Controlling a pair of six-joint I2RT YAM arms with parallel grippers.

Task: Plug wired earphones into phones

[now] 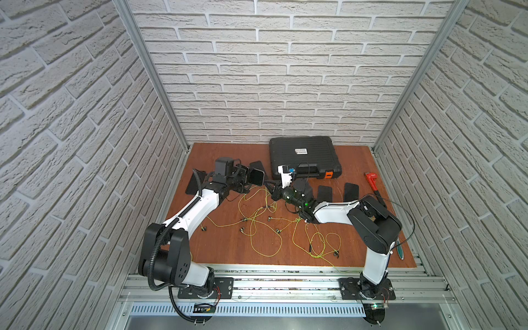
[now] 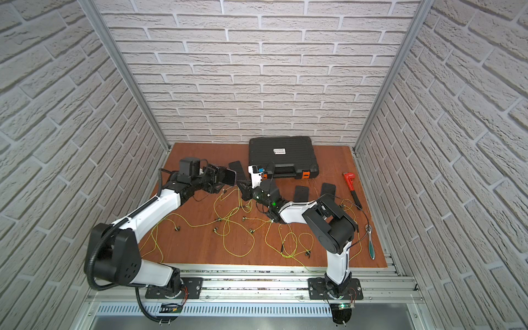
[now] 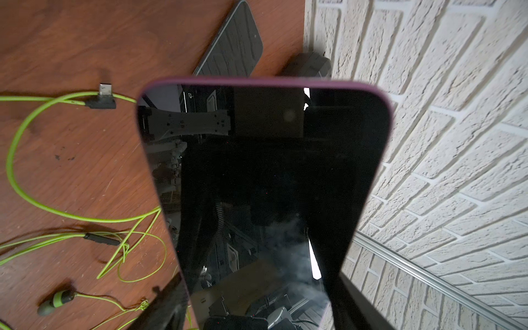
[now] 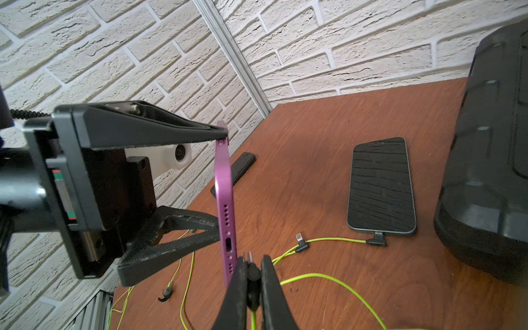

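Observation:
My left gripper (image 1: 247, 178) is shut on a pink-edged phone, held up on its side; in the right wrist view its pink bottom edge (image 4: 224, 198) with the port faces my right gripper. My right gripper is shut on a black earphone plug (image 4: 253, 277) with green cable trailing below; the plug's tip points toward the phone, just in front of the port edge. Whether they touch I cannot tell. Another phone (image 4: 379, 184) lies on the table with a plug at its end. Yellow-green earphone cables (image 3: 49, 206) are spread over the wood.
A black case (image 1: 305, 151) stands at the back. More phones (image 1: 324, 193) lie at the right and left, with a red-handled tool (image 1: 371, 181) at the far right. The back left of the table (image 4: 308, 126) is fairly clear.

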